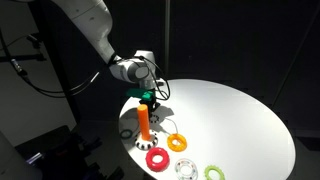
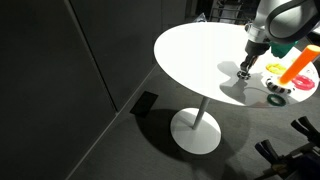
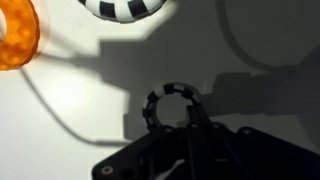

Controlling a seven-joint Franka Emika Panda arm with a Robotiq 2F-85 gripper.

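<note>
My gripper is low over the table's left side, shut with nothing visible between its fingers. Beneath it in the wrist view, a small black-and-white checkered ring lies flat, its lower edge partly covered by the dark fingers. In front of the gripper in exterior view 1 stands an orange post above a checkered base. Exterior view 2 has the gripper close to the tabletop, with the post at the right.
On the round white table lie an orange ring, a red ring, a pale ring and a green ring. A dark ring lies near the edge. The table's far and right areas are clear.
</note>
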